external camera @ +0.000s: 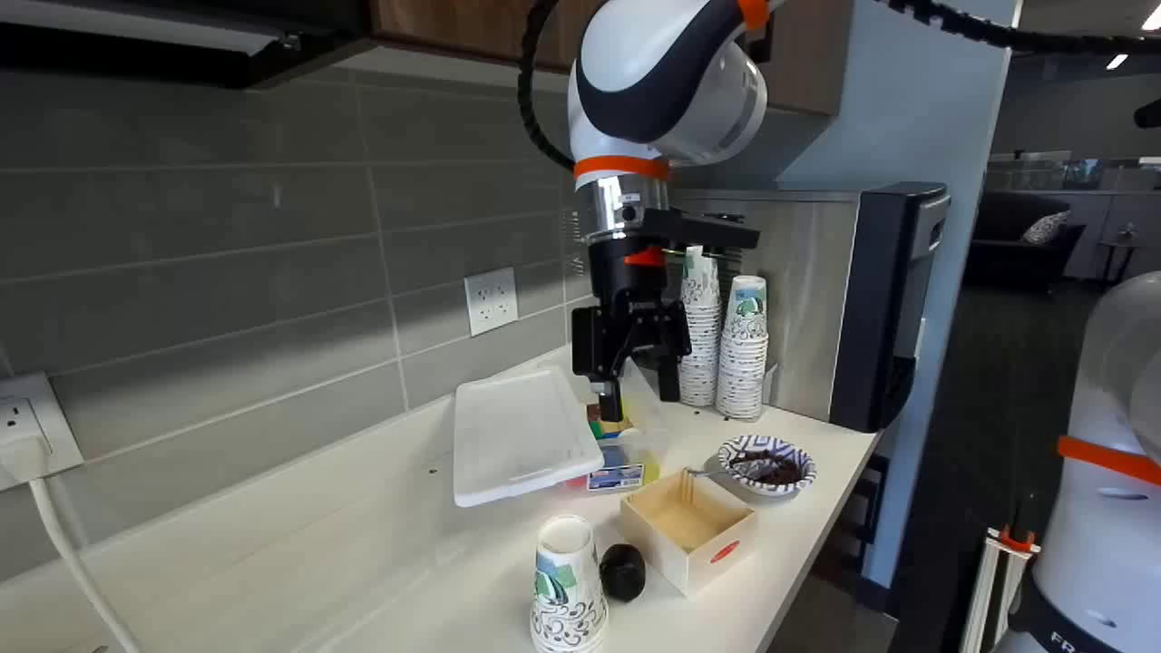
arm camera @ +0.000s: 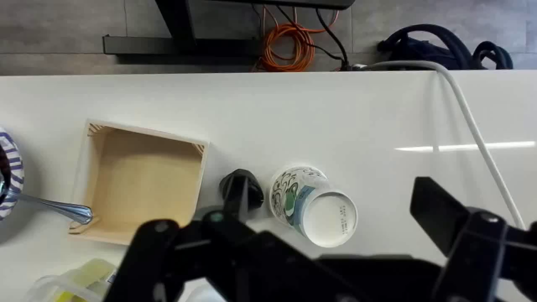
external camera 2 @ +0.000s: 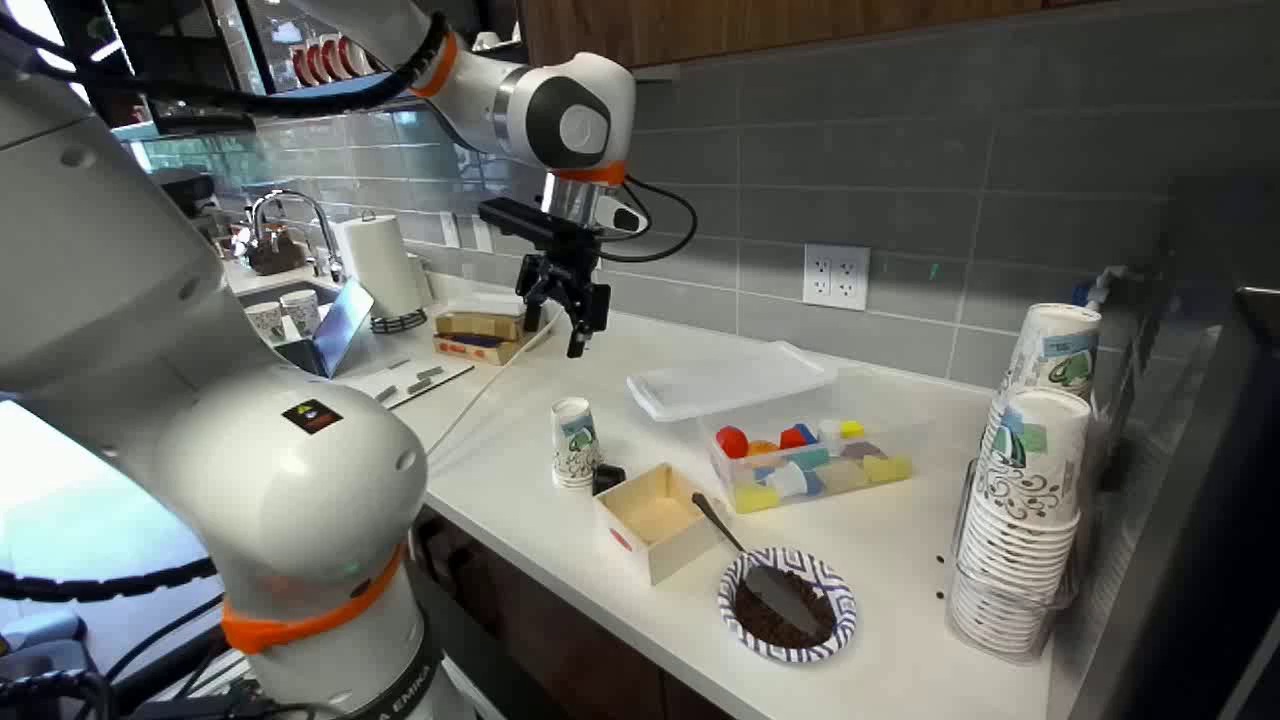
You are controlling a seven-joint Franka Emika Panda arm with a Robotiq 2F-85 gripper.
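Note:
My gripper is open above the counter, its two fingers wide apart with nothing held. Below it in the wrist view, an upside-down stack of patterned paper cups [arm camera: 312,204] stands between the fingers' lines, lower than the fingertips. Right beside the stack lies a small black object [arm camera: 245,186], partly covered by one finger. An empty wooden box [arm camera: 146,171] sits further left. In exterior view 2 the gripper [external camera 2: 570,324] hangs well above the counter, and the cup stack [external camera 2: 575,444] stands upside down on it.
A patterned bowl [external camera 2: 734,600] holds dark granules and a spoon resting on the box. Behind are a clear bin [external camera 2: 828,474] of colourful items and its lid [external camera 2: 732,382]. Tall cup stacks [external camera 2: 1020,528] stand near a machine. A white cable [arm camera: 475,126] crosses the counter.

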